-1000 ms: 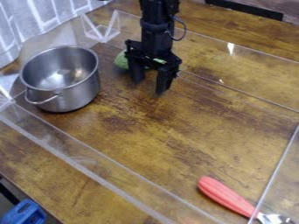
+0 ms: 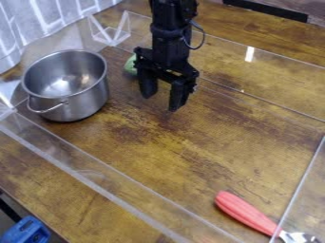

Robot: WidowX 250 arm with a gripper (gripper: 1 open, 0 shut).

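Note:
My black gripper (image 2: pixel 164 87) hangs over the upper middle of the wooden table (image 2: pixel 191 152), its fingers pointing down. A green object (image 2: pixel 131 65) lies just behind it to the left, partly hidden by the gripper. The fingertips are open, with nothing between them. A steel pot (image 2: pixel 66 86) with a handle stands to the left of the gripper.
A red-handled tool (image 2: pixel 248 213) lies at the lower right. A blue object (image 2: pixel 27 231) sits at the bottom left corner. Clear panels border the work area. The table's middle and right are bare apart from the red-handled tool.
The gripper has shifted slightly and now appears a little more sharply, with more dark body over the spot beside the green object. The pot and red-handled tool have not moved.

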